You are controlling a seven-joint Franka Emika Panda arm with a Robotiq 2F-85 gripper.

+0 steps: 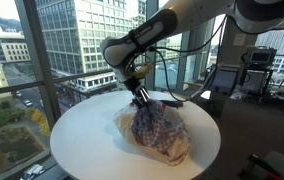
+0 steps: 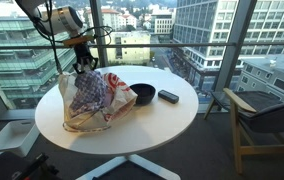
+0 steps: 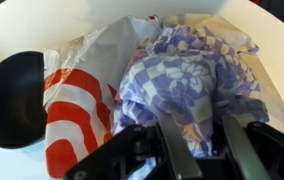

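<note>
A checkered blue-and-white cloth [image 3: 177, 80] is bunched between the fingers of my gripper, which is shut on it. In exterior view 1 the cloth [image 1: 159, 125] hangs from the gripper [image 1: 140, 97] over a paper-like bag [image 1: 176, 150]. The white and tan bag [image 3: 77, 85], with red stripes, lies on the table beneath and around the cloth. From exterior view 2, the cloth [image 2: 92, 93] covers much of the bag [image 2: 122, 107]. Whether the lower cloth rests inside the bag or on top of it I cannot tell.
A black bowl [image 2: 142, 94] stands on the round white table [image 2: 172, 125], close beside the bag. Farther right lies a dark box [image 2: 168, 96]. The table's right side is bare except for the bowl and the dark box. A chair [image 2: 257, 115] stands off the table.
</note>
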